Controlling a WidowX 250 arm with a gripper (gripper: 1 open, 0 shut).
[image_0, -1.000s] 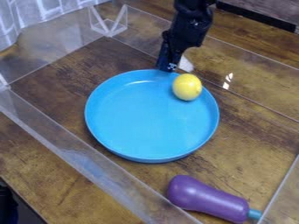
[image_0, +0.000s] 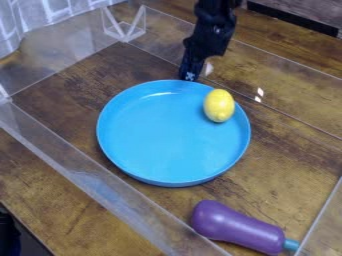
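My dark gripper (image_0: 194, 70) reaches down from the top centre, its tip just behind the far rim of a blue plate (image_0: 160, 140); its fingers are too dark and small to read. A yellow oval object (image_0: 219, 106) rests on the plate's right side, near the rim. A purple eggplant-like toy (image_0: 234, 225) with a teal stem lies at the lower right, apart from the plate.
A clear-walled enclosure (image_0: 54, 150) borders the wooden surface (image_0: 67, 90). There is bare wood left of the plate and to its right.
The arm and gripper have shifted slightly left. The yellow object has moved or tipped slightly right and down on the plate.
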